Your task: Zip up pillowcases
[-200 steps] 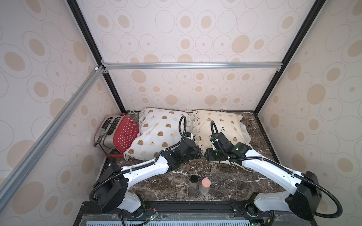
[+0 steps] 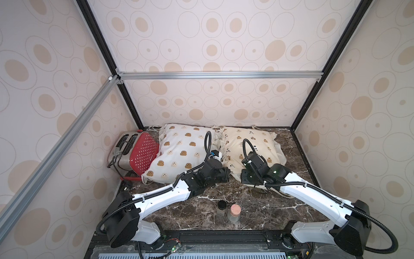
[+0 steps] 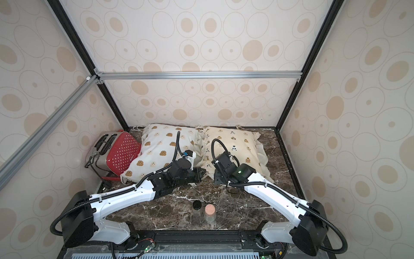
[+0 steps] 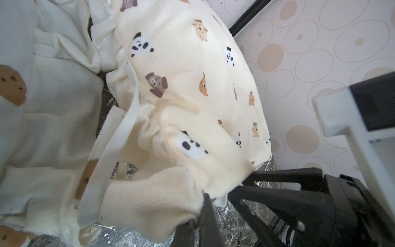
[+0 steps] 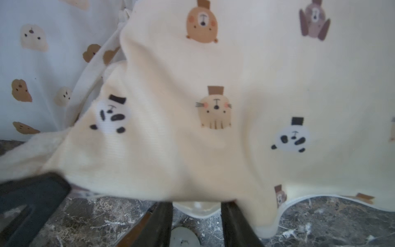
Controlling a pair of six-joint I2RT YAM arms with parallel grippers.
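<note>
The cream pillowcase [image 2: 248, 142] with animal faces lies at the right, and a white one [image 2: 183, 146] with brown faces lies beside it on the left. At the cream case's near edge, the left wrist view shows my left gripper shut on a fold of cream cloth [image 4: 164, 201]. My right gripper stands parted at the same edge, with cloth hanging just above and before its fingers [image 5: 164, 222]. I cannot make out cloth firmly between those fingers. No zipper slider can be told apart; a pale strip [image 4: 117, 144] runs along the opening.
A red dotted toaster [image 2: 144, 153] stands left of the pillows. Two small jars, one black-lidded [image 2: 221, 206] and one pink-lidded [image 2: 234, 212], stand on the dark marble top in front. Free counter lies at the right side [image 2: 297, 155].
My right gripper has shifted slightly to the right, widening the gap between the two grippers. The left arm has moved only a little. Pillows and jars stay in place.
</note>
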